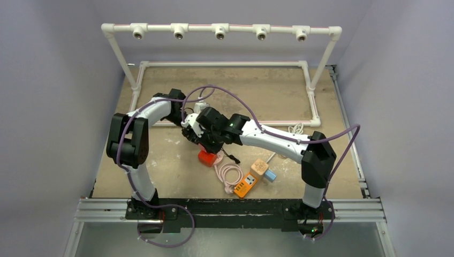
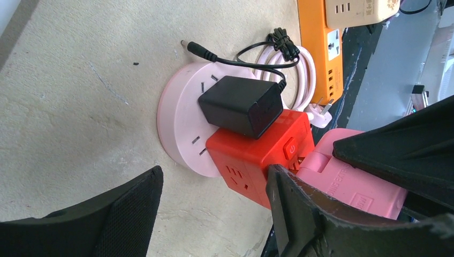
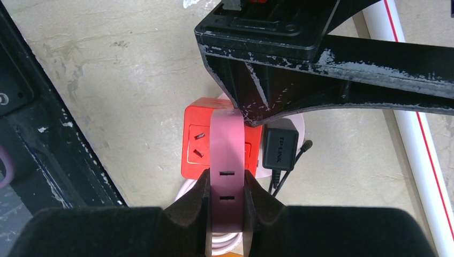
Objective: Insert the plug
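A red socket cube sits against a round pink power strip, beside a black TP-LINK adapter. My right gripper is shut on a pink plug block, which is at the red cube's face; whether its prongs are in the sockets is hidden. My left gripper stands open, one finger close to or against the red cube's corner, with bare table between its fingers in its wrist view. In the top view both grippers are largely covered by the right arm.
An orange power strip, a beige cube, a blue block and a coiled pink cable lie to the right. A white pipe frame stands behind. The table's front left is clear.
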